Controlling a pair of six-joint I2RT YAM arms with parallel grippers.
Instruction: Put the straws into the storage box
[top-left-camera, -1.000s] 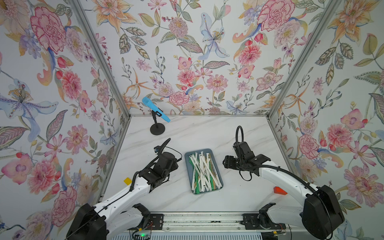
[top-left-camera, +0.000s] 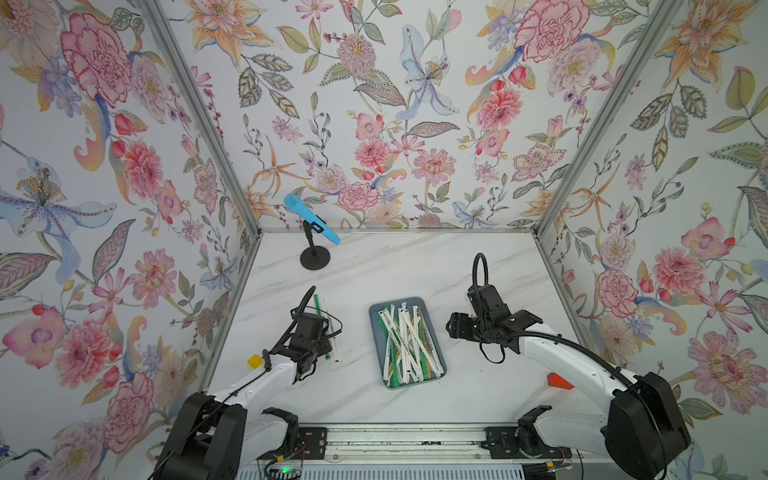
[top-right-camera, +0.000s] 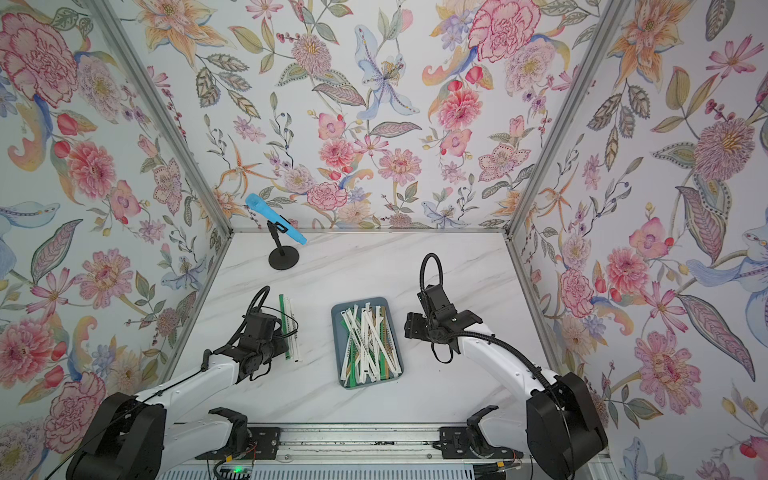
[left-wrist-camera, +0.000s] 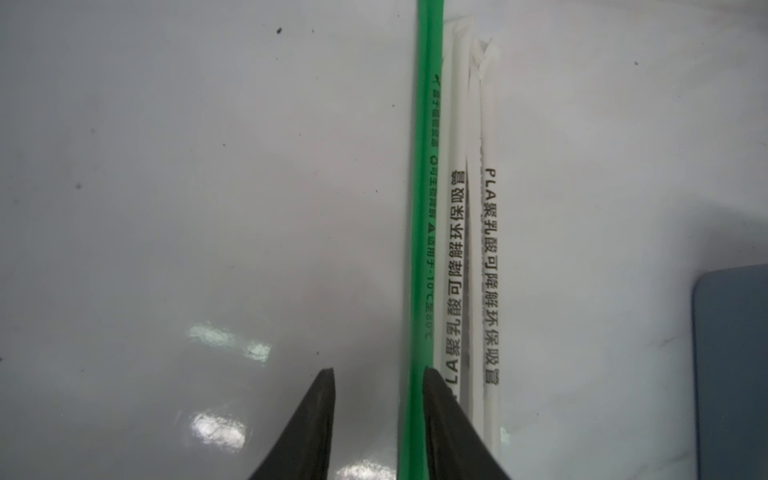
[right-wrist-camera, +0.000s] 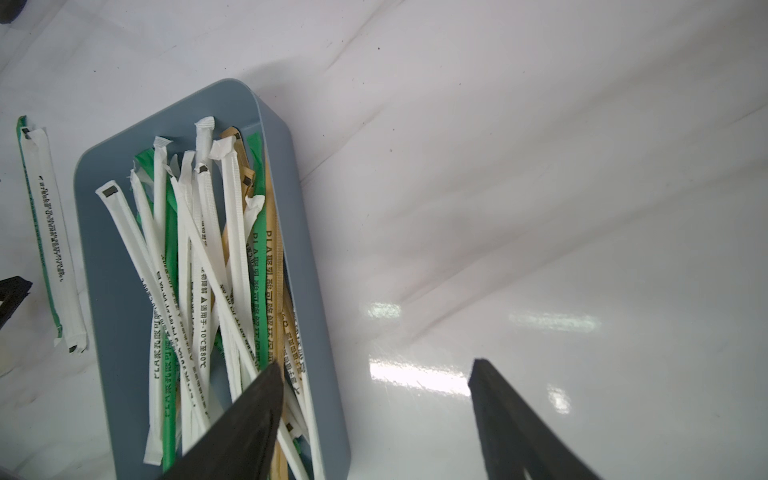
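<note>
A green straw (left-wrist-camera: 424, 200) lies beside white wrapped straws (left-wrist-camera: 488, 240) on the table, left of the grey-blue storage box (right-wrist-camera: 284, 200), which holds a pile of wrapped straws (top-right-camera: 368, 340). My left gripper hovers low over the loose straws, fingers apart, nothing held; one fingertip overlaps the green straw in view. My right gripper is open and empty just right of the box, its left finger over the box edge in the wrist view.
A light-blue microphone (top-left-camera: 312, 216) on a black stand (top-left-camera: 314, 257) stands at the back left. The back middle and right of the table are clear.
Over the last second my left arm has moved left, away from the box, to the loose straws. The right arm is nearly still.
</note>
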